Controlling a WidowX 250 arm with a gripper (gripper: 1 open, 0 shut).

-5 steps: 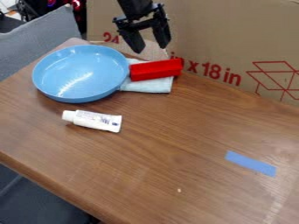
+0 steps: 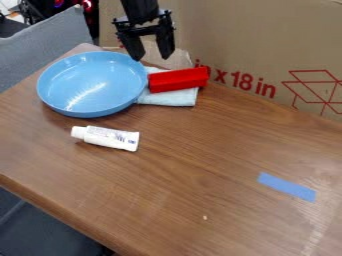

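Note:
My black gripper [image 2: 146,42] hangs at the top of the view, open and empty, above the back of the table. Below it lie a blue round plate [image 2: 91,84], a red elongated block [image 2: 178,80] and a white cloth [image 2: 170,97] beside the plate and under the block. A white tube [image 2: 104,137] lies on the wooden table in front of the plate.
A cardboard box [image 2: 261,40] forms the back wall. A strip of blue tape [image 2: 286,186] is on the right of the table [image 2: 187,200]. The front and right of the table are mostly clear. A grey chair [image 2: 34,50] stands at the left.
My gripper has moved left from where it was a second ago, staying high above the table. The objects on the table have not moved.

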